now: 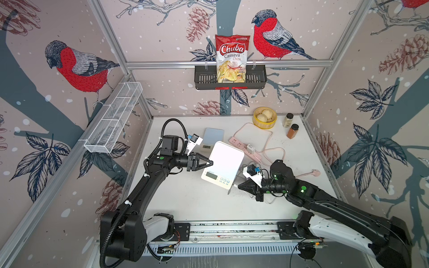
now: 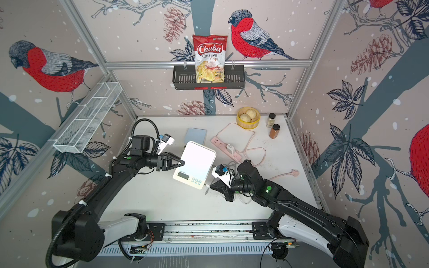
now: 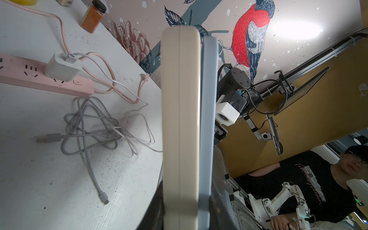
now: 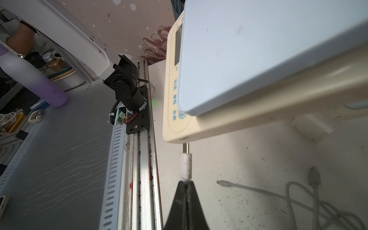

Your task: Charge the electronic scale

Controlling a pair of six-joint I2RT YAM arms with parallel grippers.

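Observation:
The cream electronic scale [image 1: 224,160] hangs tilted above the table, its left edge held by my left gripper [image 1: 211,163], which is shut on it. In the left wrist view the scale [image 3: 180,126] appears edge-on, its platform to the right. My right gripper is shut on a white cable plug [image 4: 186,166]. The plug's metal tip points at the scale's side, touching it or very close by its port; how far in it sits I cannot tell. From the top right view, my right gripper [image 2: 211,186] stands at the scale's lower right corner.
A pink power strip [image 1: 244,149] with a white charger [image 3: 63,67] lies behind the scale. Grey cables [image 3: 92,126] lie coiled on the table. A second, bluish scale [image 1: 213,136], a yellow basket [image 1: 264,118] and two spice jars stand further back.

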